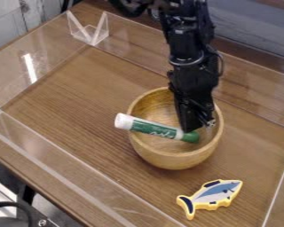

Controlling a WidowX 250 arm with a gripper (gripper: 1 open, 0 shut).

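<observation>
A wooden bowl (170,156) sits in the middle-right of the table. A green and white tube (152,128) lies tilted in it, its white end over the left rim. My black gripper (194,119) reaches down into the back right of the bowl, just behind the tube; its fingertips are dark and partly hidden, so what is between them is hard to see.
A yellow and blue fish toy (209,195) lies at the front right. A clear plastic object (88,27) stands at the back left. The table's left half is bare except for clear plastic objects, and a wall runs along the back right.
</observation>
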